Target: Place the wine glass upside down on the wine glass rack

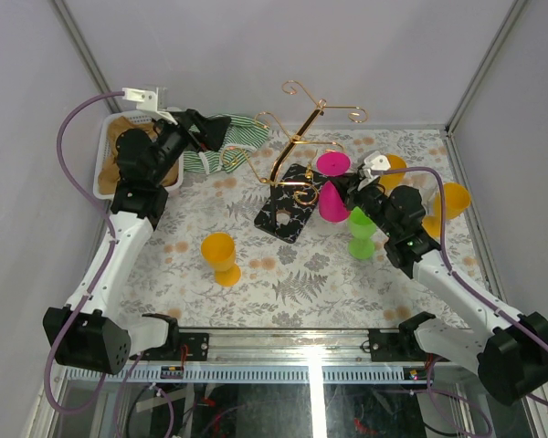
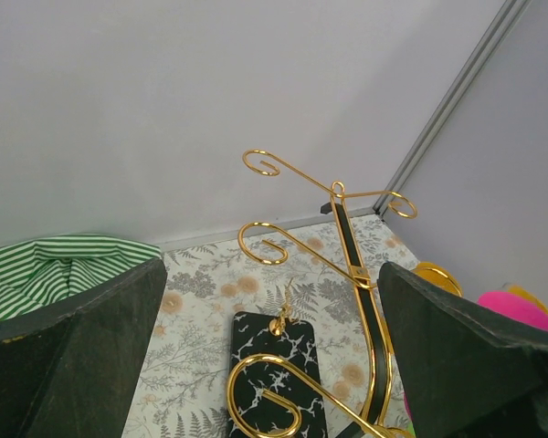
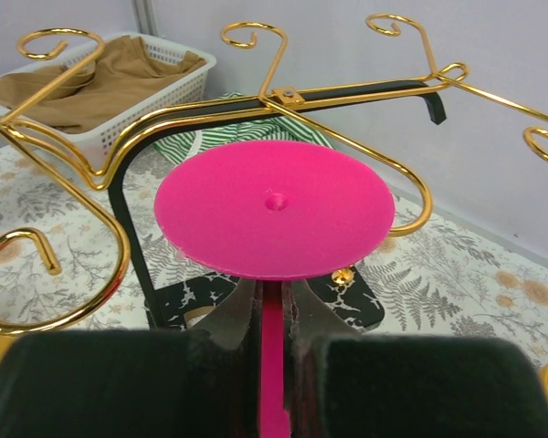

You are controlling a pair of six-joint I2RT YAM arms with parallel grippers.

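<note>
A pink wine glass (image 1: 332, 202) hangs upside down in my right gripper (image 1: 340, 182), which is shut on its stem; the foot (image 3: 274, 205) is uppermost, close to the hooks at the right of the gold rack (image 1: 297, 139) (image 3: 354, 146). Whether it touches the rack is unclear. The rack stands on a black patterned base (image 1: 288, 224) (image 2: 275, 391). My left gripper (image 1: 212, 130) is open high at the left of the rack, its two fingers framing an empty gap in the left wrist view.
Green (image 1: 362, 241) and several yellow glasses (image 1: 456, 199) stand at the right; another yellow glass (image 1: 218, 252) is at front left. A white basket (image 1: 106, 181) with brown cloth and a striped green cloth (image 1: 244, 130) lie at back left. The front middle is clear.
</note>
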